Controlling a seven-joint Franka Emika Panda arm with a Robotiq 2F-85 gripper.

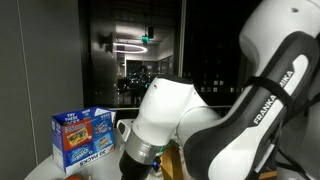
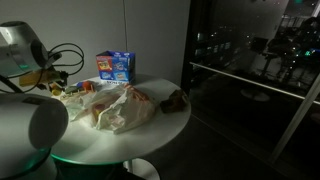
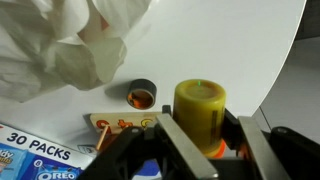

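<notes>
In the wrist view an amber-yellow rounded object point(image 3: 200, 105), perhaps a bottle or jar, sits between the fingers of my gripper, which is shut on it. Below it, the white table point(image 3: 225, 45) shows. A crumpled white bag point(image 3: 75, 62) fills the upper left of this view. Between bag and gripper stands a small dark round container point(image 3: 142, 95) with something reddish inside. My arm point(image 1: 195, 125) covers the gripper and most of the table in the first exterior view.
The blue snack box point(image 1: 85, 138) stands at the table's left; its printed side point(image 3: 30, 152) shows at lower left in the wrist view. Near it lies a wooden board point(image 3: 125, 122) with coloured figures and pegs. A dark item point(image 2: 176, 102) lies near the table's edge point(image 2: 185, 118).
</notes>
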